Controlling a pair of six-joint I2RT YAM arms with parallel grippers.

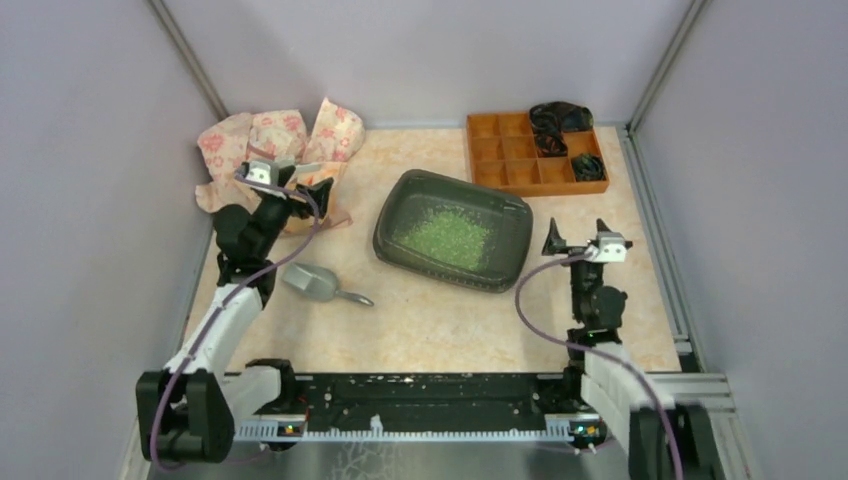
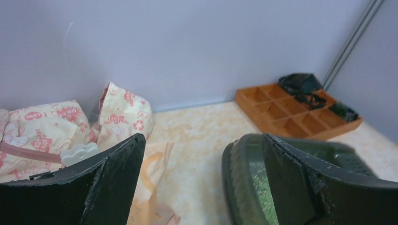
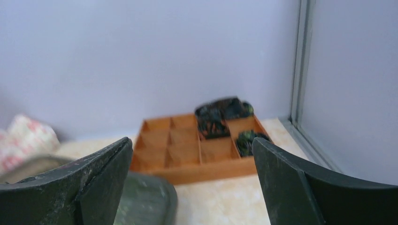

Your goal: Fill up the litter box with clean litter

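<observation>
A dark green litter box sits mid-table, a thin layer of green litter inside. A metal scoop lies to its left, handle toward the right. At the back left an orange-printed litter bag stands among pink floral cloths, partly hidden by my left gripper, which is raised over it, open and empty. My right gripper is raised right of the box, open and empty. Both wrist views look across the table toward the back wall.
A wooden compartment tray with dark bunched items stands at the back right. The table front between scoop and box's right end is clear. Walls surround the sides and back.
</observation>
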